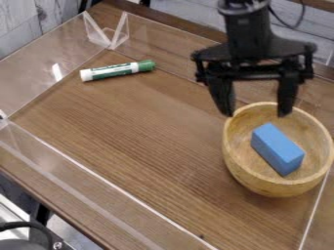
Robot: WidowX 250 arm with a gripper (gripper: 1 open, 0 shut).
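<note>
My gripper [253,96] hangs open at the upper right, above the back rim of a wooden bowl [237,166]. Its dark fingers point down, with nothing seen held between them. A blue block [275,146] lies inside the bowl, in front of and below the gripper.
A green and white tube [117,70] lies at the back left of the wooden table [117,146]. A clear plastic piece stands near the top left. The middle and front left of the table are clear. Dark cables show at the lower left edge.
</note>
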